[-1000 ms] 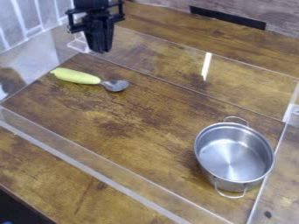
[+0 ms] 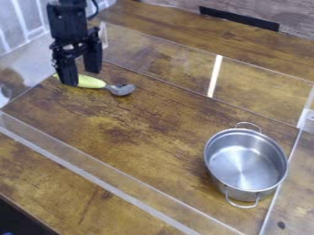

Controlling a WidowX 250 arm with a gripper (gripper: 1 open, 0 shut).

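Observation:
The black gripper [image 2: 76,69] hangs low at the upper left, its fingers apart, directly over a spoon with a yellow handle [image 2: 86,83]. The spoon's grey head [image 2: 120,90] points right. The fingertips are close to the handle and hide part of it; whether they touch it I cannot tell.
A steel pot [image 2: 245,163] with two loop handles stands at the lower right. The middle of the wooden table [image 2: 147,138] is clear, and clear panel edges run round the work area.
The gripper has come down from above the back of the table to the yellow handle. The spoon and the pot look unmoved.

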